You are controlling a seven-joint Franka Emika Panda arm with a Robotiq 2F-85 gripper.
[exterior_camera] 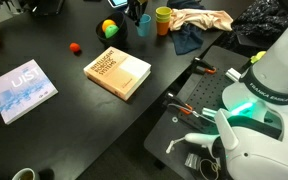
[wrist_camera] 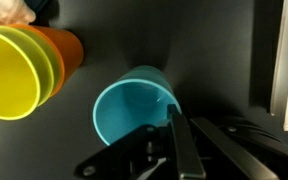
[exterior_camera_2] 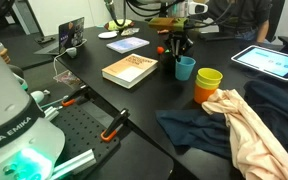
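A blue cup [exterior_camera: 143,28] stands near the far edge of exterior view 1, left of the stacked yellow and orange cups [exterior_camera: 163,20]. My gripper [exterior_camera_2: 180,54] reaches down to its rim in exterior view 2. From the wrist, the mouth of the blue cup [wrist_camera: 132,108] faces the camera, and the gripper is shut on the right side of the rim. The yellow and orange stack [wrist_camera: 24,68] sits apart on the left there. Whether the blue cup's base touches the table cannot be told.
A black bowl [exterior_camera: 106,38] with colored balls is left of the cup. Nearby lie an orange-covered book [exterior_camera_2: 130,70], a pink cloth [exterior_camera_2: 246,125] and a dark cloth [exterior_camera_2: 196,131]. A tablet [exterior_camera_2: 268,62] lies farther back. Bare tabletop surrounds the small red ball [exterior_camera: 75,47].
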